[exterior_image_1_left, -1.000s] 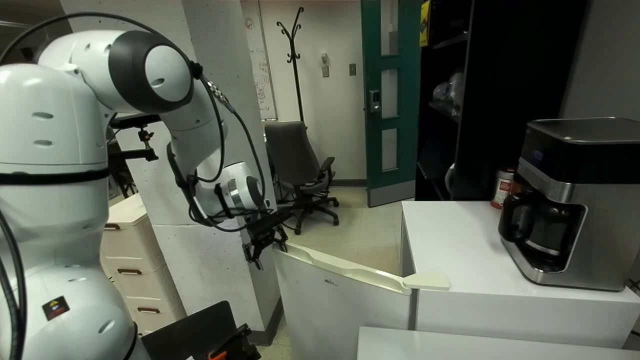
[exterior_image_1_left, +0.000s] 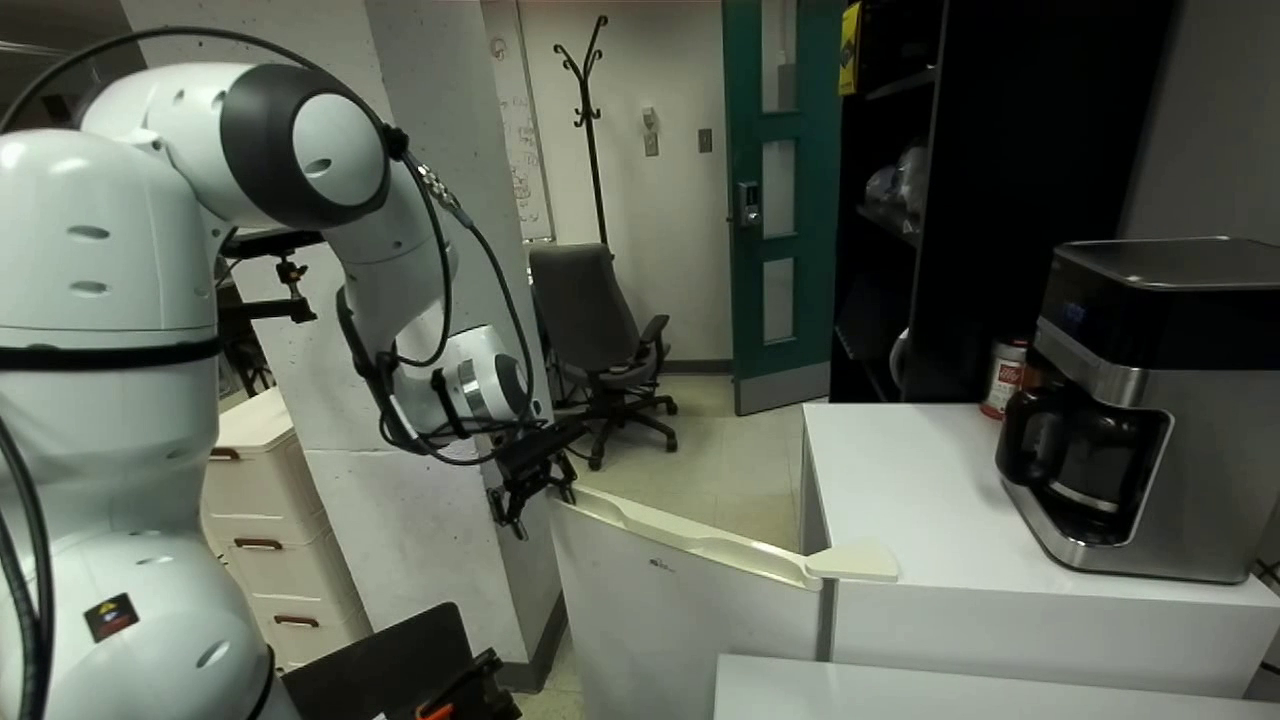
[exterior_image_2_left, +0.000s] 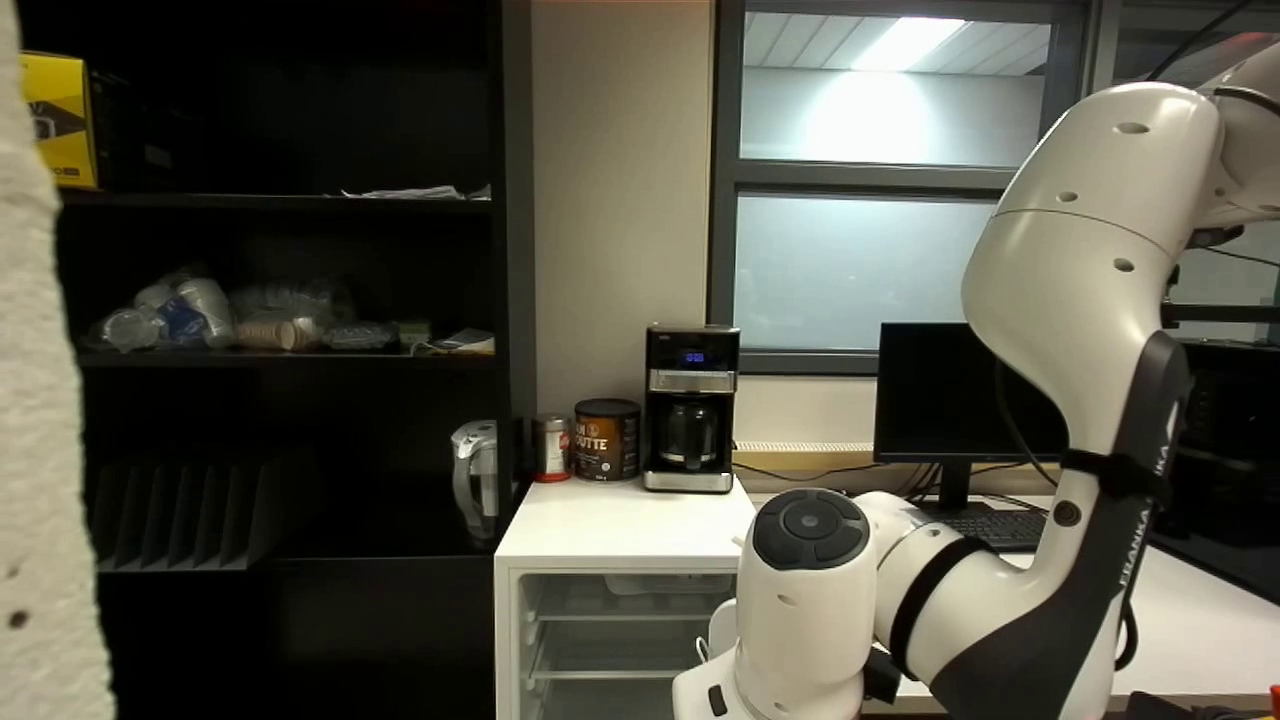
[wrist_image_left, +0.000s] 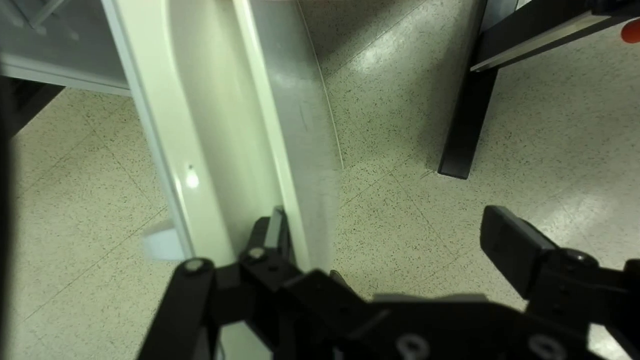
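Observation:
The small white fridge stands with its door (exterior_image_1_left: 690, 612) swung open, and the door's cream top edge has a long recessed channel (wrist_image_left: 219, 108). At the free end of that edge is my gripper (exterior_image_1_left: 542, 502), its fingers wide apart. In the wrist view the gripper has its left finger (wrist_image_left: 276, 231) down at the channel, by the outer lip. The right finger (wrist_image_left: 510, 246) stands clear of the door, over the floor. Whether the left finger touches the lip cannot be told. In exterior view 2, the fridge interior (exterior_image_2_left: 630, 630) shows shelves, while the gripper is hidden.
A coffee maker (exterior_image_1_left: 1164, 408) stands on the fridge top (exterior_image_1_left: 912, 480), with a red-and-white can (exterior_image_1_left: 1005, 378) behind it. Another white surface (exterior_image_1_left: 960, 690) lies in front, low in exterior view 1. Beyond the door are open floor and an office chair (exterior_image_1_left: 588, 312).

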